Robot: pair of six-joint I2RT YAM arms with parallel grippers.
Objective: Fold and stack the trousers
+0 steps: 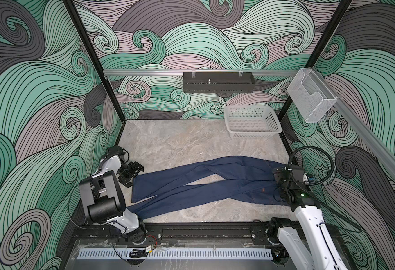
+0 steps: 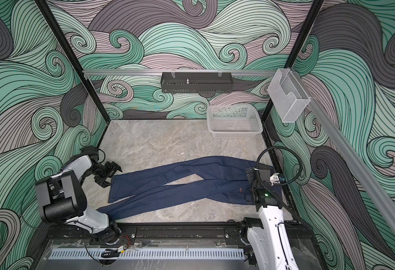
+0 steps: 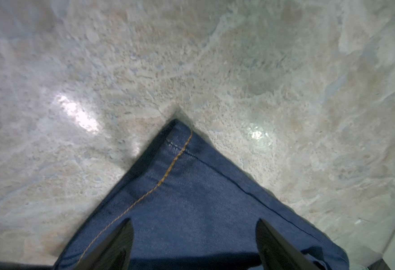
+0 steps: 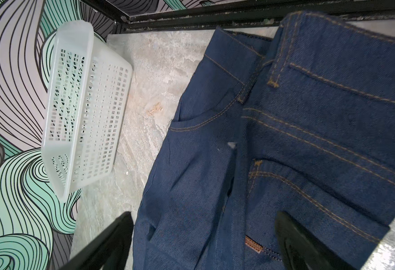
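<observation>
Dark blue trousers (image 1: 206, 189) lie stretched across the grey table, legs toward the left, waist at the right. In the left wrist view a hem corner (image 3: 177, 166) with yellow stitching lies below my left gripper, which is open with nothing between its fingers. In the top left view that gripper hangs just past the upper leg's end. My right gripper is open above the waist end, where pockets (image 4: 310, 207) and waistband show beneath it.
A white plastic basket (image 1: 252, 135) stands at the back right. The back left of the table (image 1: 170, 135) is bare. A white wire holder (image 1: 310, 96) hangs on the right rail.
</observation>
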